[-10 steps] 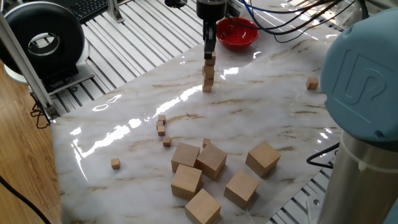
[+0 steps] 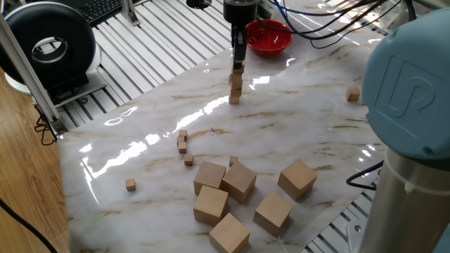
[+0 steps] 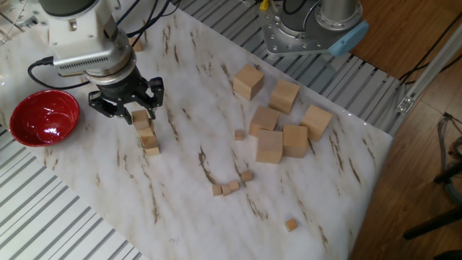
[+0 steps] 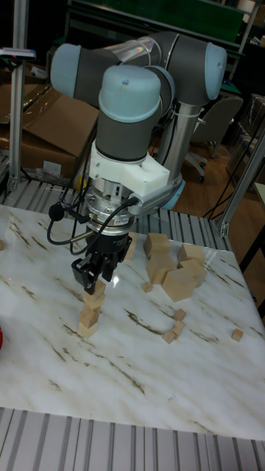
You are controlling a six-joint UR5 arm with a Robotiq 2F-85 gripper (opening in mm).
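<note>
A stack of small wooden cubes (image 3: 148,137) stands on the marbled table, its layers slightly out of line. From the side in exterior view 1, the same stack (image 2: 235,88) rises to just under the fingers. Over its top hangs my gripper (image 3: 133,107), pointing down, with its black fingers spread wide on either side of the upper cube. It is open, and in exterior view 2 a gap shows between cube and fingers. In exterior view 3 the gripper (image 4: 96,276) partly hides the top of the stack (image 4: 88,316).
A red bowl (image 2: 267,38) sits close by the stack. Several large wooden blocks (image 3: 270,146) cluster nearer the arm's base. Small loose cubes (image 3: 226,189) lie mid-table, another cube (image 3: 291,224) farther off, and one cube (image 2: 353,94) apart. Bare tabletop surrounds the stack.
My gripper has moved very slightly over the stack. The stack and the other blocks have stayed where they were.
</note>
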